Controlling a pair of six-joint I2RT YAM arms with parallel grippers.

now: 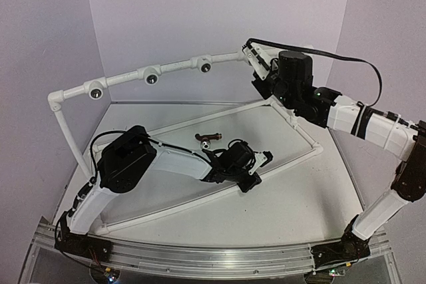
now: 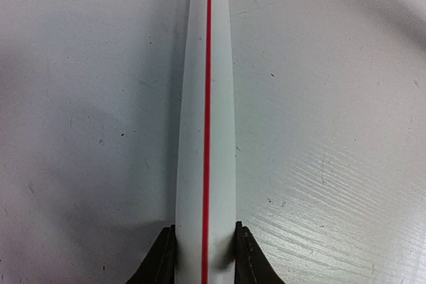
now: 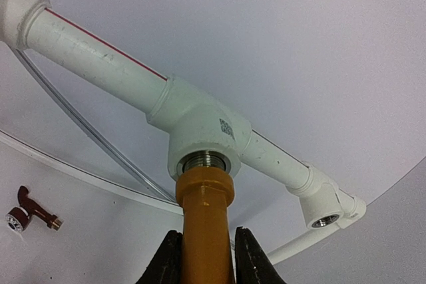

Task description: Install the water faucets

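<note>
An orange-brown faucet (image 3: pixel 208 211) stands in line with the mouth of a white tee (image 3: pixel 200 114) on the raised pipe, bright thread showing where the two meet. Closed about its body is my right gripper; in the top view the arm hides this faucet. My left gripper is shut on the white red-striped pipe (image 2: pixel 193 157), low at the frame's front side. A second, darker faucet (image 1: pixel 209 137) lies on the table inside the frame, also visible at the left of the right wrist view.
Open tee sockets (image 1: pixel 152 79) line the raised pipe to the left, and another socket (image 3: pixel 325 220) shows at the right in the right wrist view. The table's front right area (image 1: pixel 299 197) is clear.
</note>
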